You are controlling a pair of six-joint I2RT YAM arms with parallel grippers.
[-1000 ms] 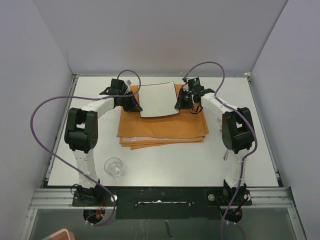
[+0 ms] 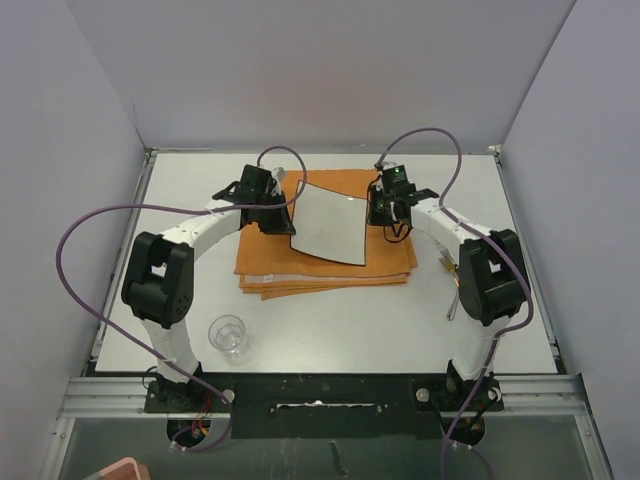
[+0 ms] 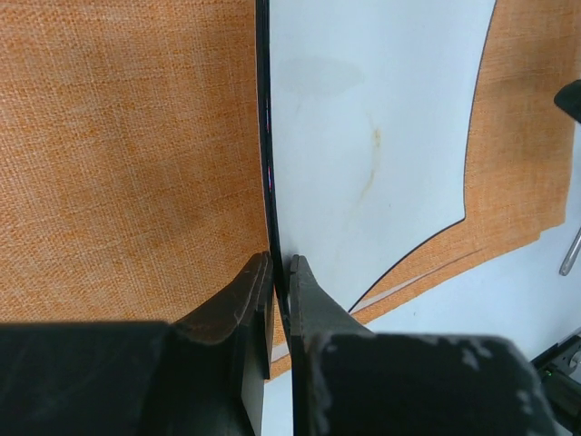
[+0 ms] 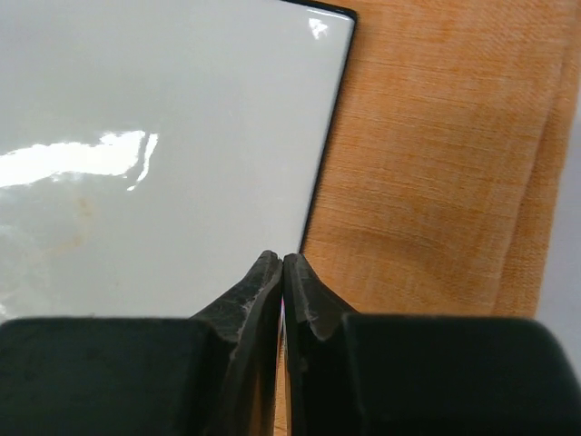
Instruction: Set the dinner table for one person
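A white square plate with a dark rim (image 2: 328, 225) rests over orange placemats (image 2: 270, 260) in the middle of the table. My left gripper is shut on the plate's left edge. My right gripper is at the plate's right edge, fingertips close together; whether anything is between them I cannot tell. A glass (image 2: 228, 332) stands at the front left. Cutlery (image 2: 451, 290) lies at the right, partly hidden by my right arm.
The table's front middle (image 2: 330, 330) is bare white. Walls enclose the back and both sides. An orange container (image 2: 125, 470) shows at the bottom left, off the table.
The plate has moved toward the front and right, turning on the way. My left gripper has moved right and toward the front with it; my right gripper has moved slightly right and forward.
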